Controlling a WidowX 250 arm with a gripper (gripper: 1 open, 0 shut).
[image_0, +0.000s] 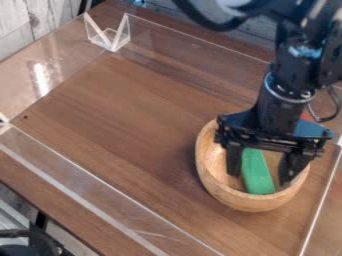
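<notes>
My black gripper (262, 160) is low over the wooden bowl (251, 197) on the right side of the table, its open fingers reaching into the bowl on either side of a green block (255, 175). The block lies inside the bowl, its upper part partly hidden by the gripper. Whether the fingers touch the block I cannot tell.
A red object (309, 114) behind the bowl is mostly hidden by my arm. A clear plastic piece (108, 33) stands at the back left. The left and middle of the wooden table (114, 115) are clear, with transparent strips along the edges.
</notes>
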